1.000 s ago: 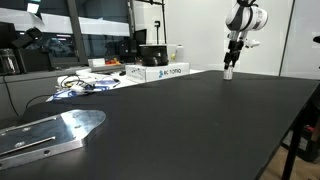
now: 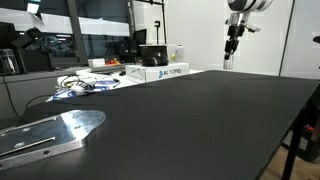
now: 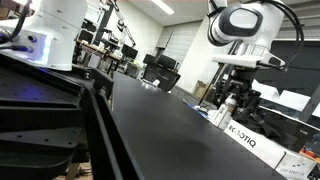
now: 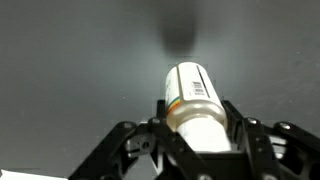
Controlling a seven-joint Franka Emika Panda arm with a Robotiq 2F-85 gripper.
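Observation:
A small white bottle [image 4: 192, 86] with an orange-and-white label and a white cap stands between my gripper's fingers in the wrist view, cap toward the camera. My gripper [image 2: 230, 53] is shut on it at the far end of the dark table [image 2: 190, 120]. The bottle [image 2: 229, 63] hangs upright below the fingers, its base seemingly just above the tabletop. In the wrist view a dark shadow lies on the table, apart from the bottle. Exterior view 2 shows the arm reaching down at the right, with much of the bottle hard to make out.
A silver metal plate [image 2: 52, 136] lies at the near left of the table. Cables and small items [image 2: 85, 82] clutter the left far edge. A white box [image 2: 157, 72] with lettering stands behind the table. The table's middle is bare.
The arm has risen, and the bottle has gone up with the gripper from the tabletop. The plate and the cluttered items have stayed put.

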